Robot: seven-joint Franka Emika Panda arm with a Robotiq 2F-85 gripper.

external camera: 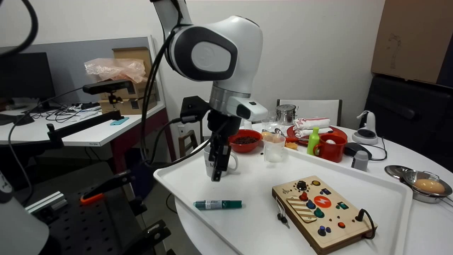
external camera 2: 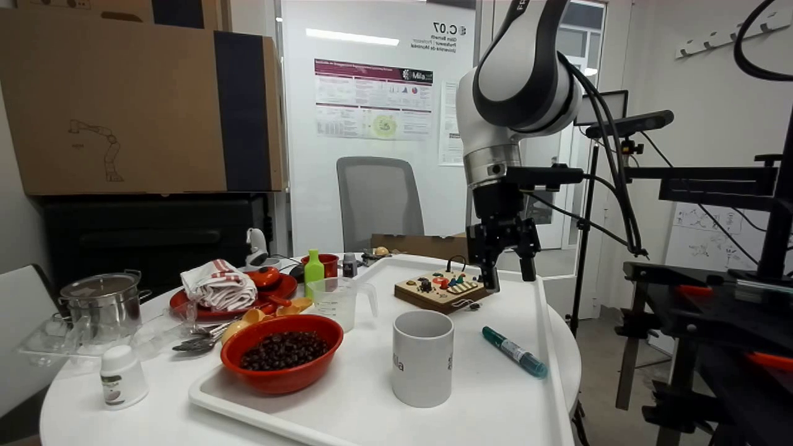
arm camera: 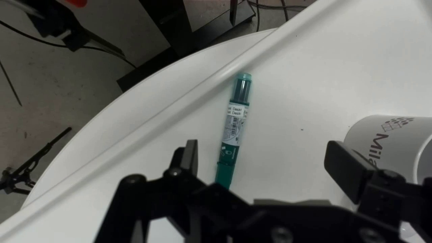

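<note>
My gripper is open above the tray, nothing between its fingers. In the wrist view a green marker [arm camera: 233,131] lies on the tray, its lower end partly covered by the gripper body, and the left finger [arm camera: 189,158] is to its left. A white mug [arm camera: 366,139] appears at the right edge, partly behind the right finger. From exterior view 2, the mug [external camera 2: 422,364] stands upright near the marker [external camera 2: 514,352], with the gripper [external camera 2: 507,281] raised beyond both. In exterior view 1 the gripper [external camera: 217,172] overlaps the mug in the line of sight.
The white tray [external camera: 254,212] also holds a wooden board with knobs [external camera: 322,212]. A red bowl of dark beans [external camera 2: 282,353] and a clear measuring cup [external camera 2: 338,303] are near the mug. A green bottle [external camera: 313,141] and red mug [external camera: 331,147] stand farther back. Bare tray surrounds the marker.
</note>
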